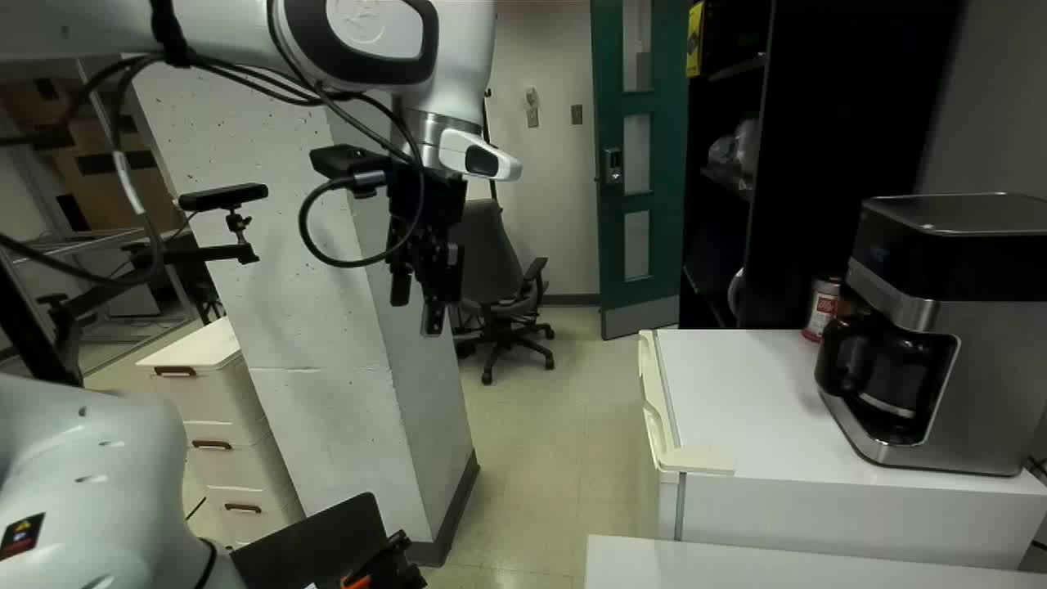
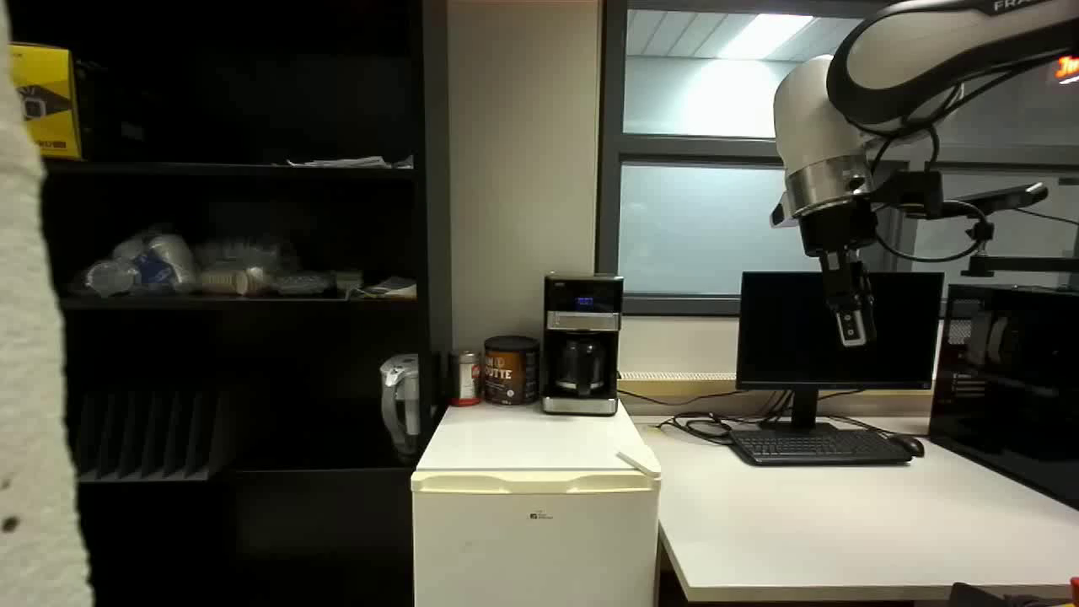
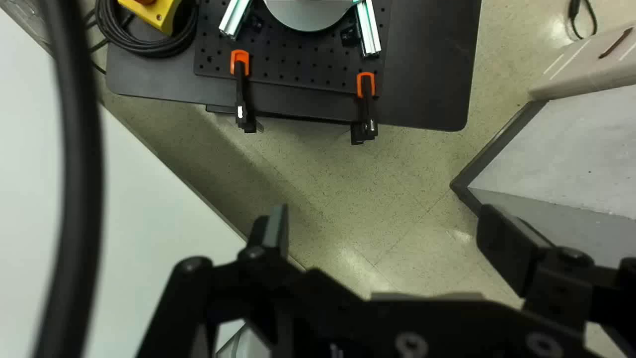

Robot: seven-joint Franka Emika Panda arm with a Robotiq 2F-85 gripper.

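My gripper is open, its two dark fingers wide apart with only floor showing between them in the wrist view. In exterior view 1 the gripper (image 1: 416, 312) hangs in the air, pointing down, in front of the concrete pillar. A silver and black coffee maker (image 1: 991, 363) stands on the white mini fridge (image 1: 746, 393), well to the right of the gripper and apart from it. Its glass carafe (image 2: 582, 364) sits inside. Exterior view 2 shows the gripper (image 2: 856, 325) in front of the monitor.
A white desk (image 2: 860, 526) carries a keyboard (image 2: 819, 446) and a monitor (image 2: 789, 334). Beside the coffee maker stand a brown tub (image 2: 511, 370) and a red-and-white can (image 2: 465, 378). A kettle (image 2: 400, 405) rests on the dark shelf. The pillar (image 3: 566, 149) stands near the arm's base.
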